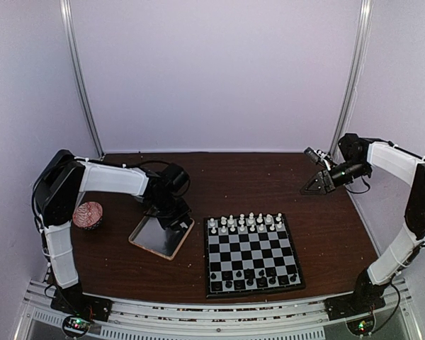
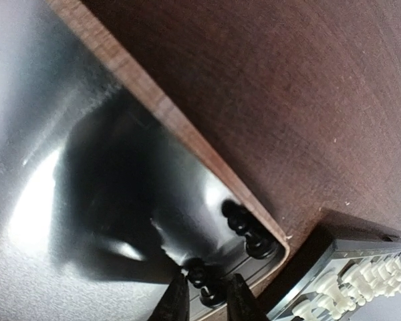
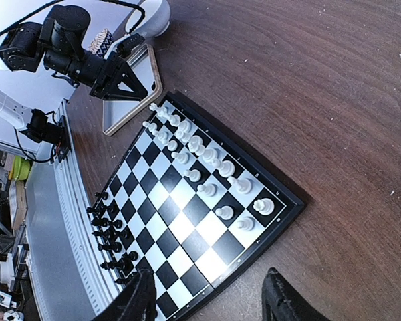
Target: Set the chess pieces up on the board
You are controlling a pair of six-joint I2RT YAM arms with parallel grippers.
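My left gripper is low over the metal tray (image 1: 149,237), its fingers part open around or just by a black piece (image 2: 210,291) in the tray's corner; a second black piece (image 2: 257,241) lies beside it against the rim. The chessboard (image 1: 251,251) has white pieces (image 1: 248,223) along its back side and black pieces (image 1: 248,282) along the front. My right gripper stands open above the table, right of the board, nothing between its fingers.
A red patterned bowl (image 1: 87,214) sits left of the tray, with a white bowl (image 3: 147,17) partly hidden behind the left arm. The table's back and right are clear.
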